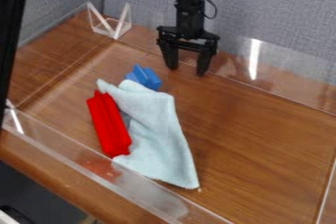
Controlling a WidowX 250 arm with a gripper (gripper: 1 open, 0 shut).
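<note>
The black gripper point(187, 56) hangs at the back of the wooden table, open, with nothing visible between its fingers. A pale blue cloth point(153, 130) lies spread in the middle-left of the table. Along its left edge lies a red long object point(108, 124), and a small blue block point(143, 77) sits at the cloth's upper end, in front of the gripper and to its left.
A clear plastic piece point(109, 22) is at the back left corner. Clear walls border the table point(256, 140), whose right half is bare. A dark post runs along the left edge of the view.
</note>
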